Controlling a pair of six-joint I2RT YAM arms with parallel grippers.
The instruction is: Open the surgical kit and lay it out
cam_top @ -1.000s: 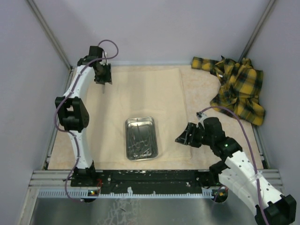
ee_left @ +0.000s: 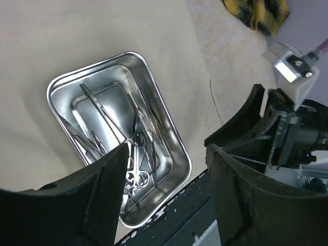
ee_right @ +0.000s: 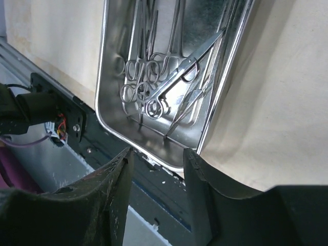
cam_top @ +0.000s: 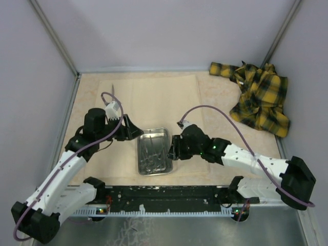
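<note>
A steel tray (cam_top: 153, 171) sits near the front centre of a beige cloth (cam_top: 166, 97), holding several scissor-like instruments (ee_right: 179, 72) and slim forceps (ee_left: 148, 125), loosely overlapping. My left gripper (cam_top: 134, 132) is open above the tray's upper left side, its fingers framing the tray in the left wrist view. My right gripper (cam_top: 173, 152) hangs at the tray's right edge, fingers part open over the near end, with nothing visibly between them. One long thin instrument (cam_top: 113, 89) lies at the cloth's back left, partly hidden by the left arm's cable.
A yellow-and-black plaid garment (cam_top: 259, 100) lies at the back right. The cloth is clear behind the tray. A dark rail (cam_top: 154, 197) runs along the front edge, and walls close in the sides and back.
My left gripper has come from the back left toward the front and right to the tray. My right gripper has moved left to the tray's right edge. The tray has stayed put.
</note>
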